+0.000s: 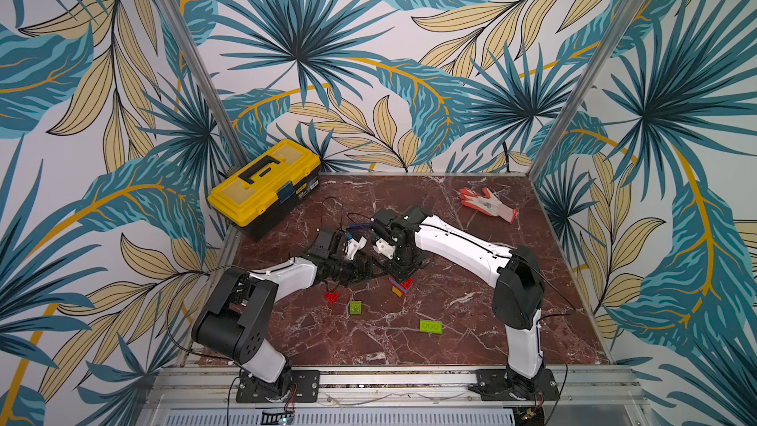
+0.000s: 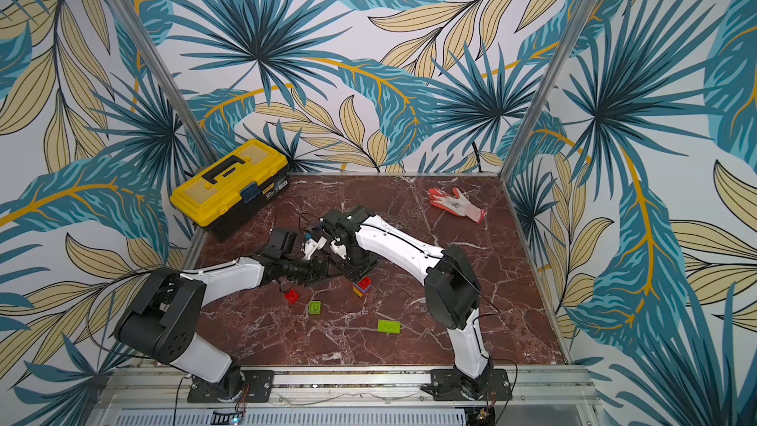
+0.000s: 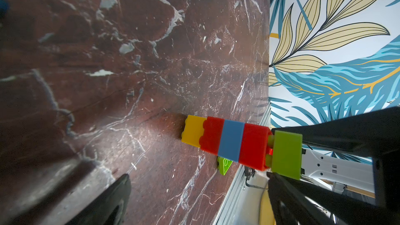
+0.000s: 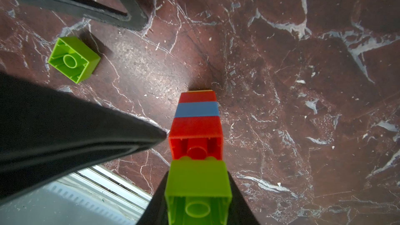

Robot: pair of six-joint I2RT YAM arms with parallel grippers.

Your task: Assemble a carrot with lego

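Observation:
My right gripper is shut on a green brick [image 4: 199, 179]. A stack [image 4: 195, 127] of red, blue and red bricks with a yellow end extends from that brick. In the left wrist view, some green studs show between the green brick [image 3: 287, 154] and the stack's red end [image 3: 253, 145], so a gap is visible there. My left gripper stands open beside the stack, with bare table between its fingers. From the top left view, both grippers meet near the table's middle and hide most of the stack [image 1: 400, 287].
A loose red piece [image 1: 332, 297], a small green brick [image 1: 355, 307] and a longer green brick [image 1: 430, 326] lie toward the front. The yellow toolbox [image 1: 264, 181] occupies the back left; a glove [image 1: 489, 203] lies back right. Open table surrounds the loose bricks.

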